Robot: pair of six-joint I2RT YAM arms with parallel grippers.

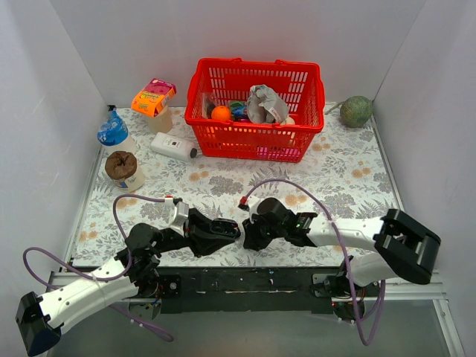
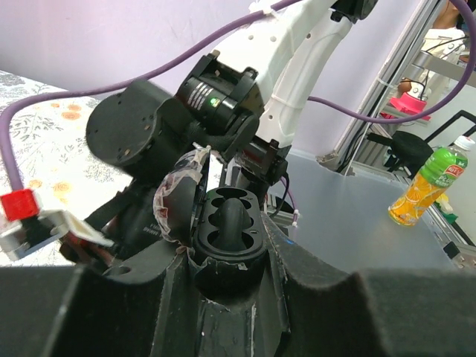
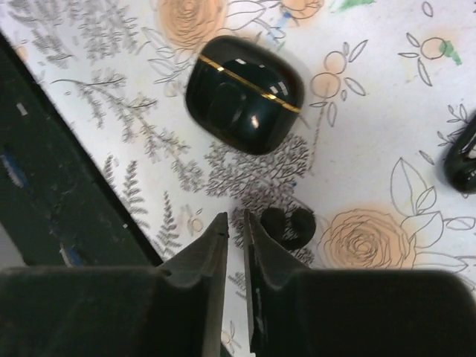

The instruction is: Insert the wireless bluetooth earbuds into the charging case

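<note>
My left gripper is shut on a black charging case [image 2: 229,256], whose slotted inside faces up. Beside the slots rises a glossy rounded piece, apparently its lid [image 2: 182,204]. From above, the held case [image 1: 224,229] is just left of my right gripper [image 1: 251,244]. In the right wrist view a narrow gap separates the right gripper's [image 3: 236,216] fingertips, and nothing shows between them. Right of them lies a small two-lobed black earbud [image 3: 290,230]. A glossy black gold-lined case [image 3: 242,97] is farther up; I cannot tell whether it is the held one.
Another black object [image 3: 462,160] is cut off at the right wrist view's edge. A red basket [image 1: 253,134] fills the back middle, with a white bottle [image 1: 173,146] to its left. The patterned cloth [image 1: 327,204] has free room behind the right arm.
</note>
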